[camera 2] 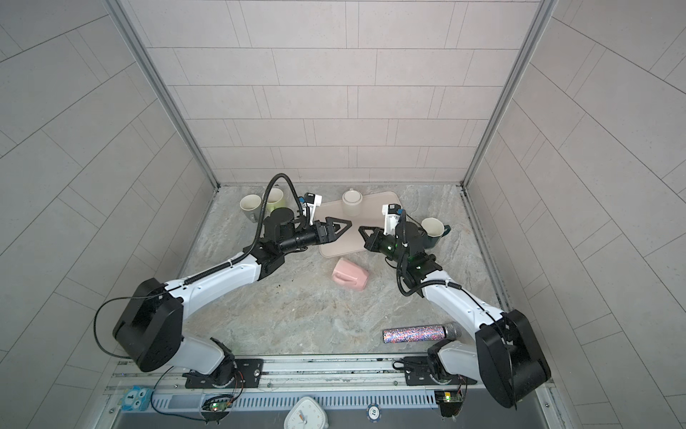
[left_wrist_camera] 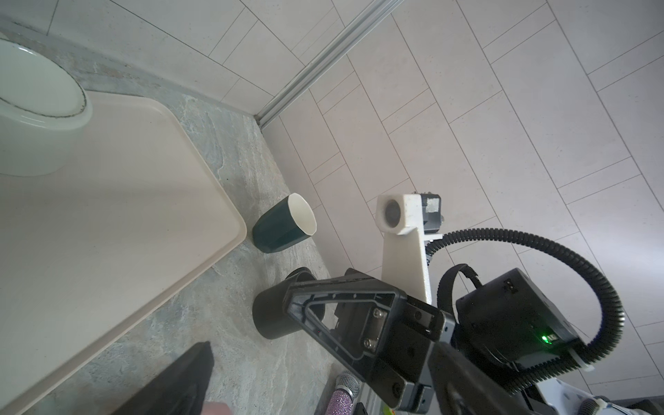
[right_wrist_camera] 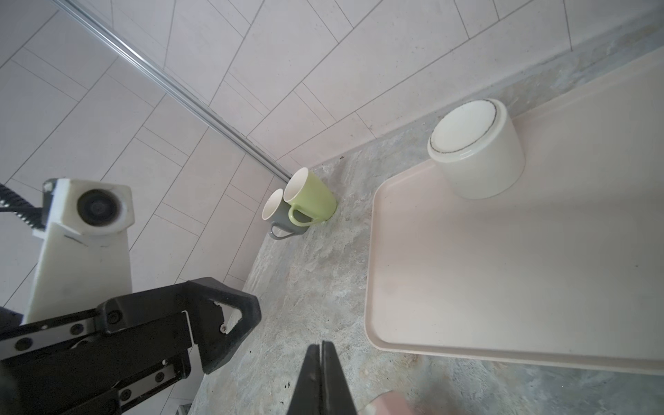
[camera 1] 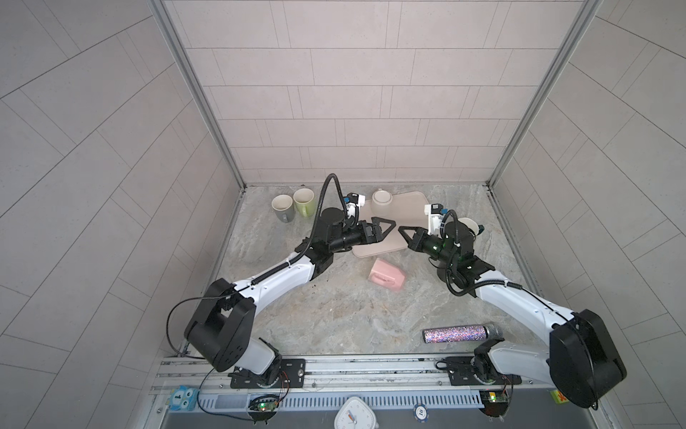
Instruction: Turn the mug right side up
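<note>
A pink mug (camera 1: 387, 274) with its handle toward the left is tilted over in front of the tray, below both grippers; whether it rests on the counter I cannot tell. Only a sliver of this pink mug (right_wrist_camera: 391, 403) shows at the bottom of the right wrist view. A white mug (right_wrist_camera: 477, 148) stands upside down at the tray's back. My left gripper (camera 1: 392, 223) has its fingers spread wide and empty. Facing it, apart by a small gap, my right gripper (camera 1: 401, 231) has its fingers together with nothing between them.
The beige tray (camera 1: 371, 250) lies under the gripper tips. Grey (camera 1: 283, 208) and green (camera 1: 304, 202) mugs stand back left. A dark teal mug (camera 2: 433, 230) is at right, a dark cup (left_wrist_camera: 271, 311) nearby. A glittery microphone (camera 1: 455, 334) lies front right. The front left counter is clear.
</note>
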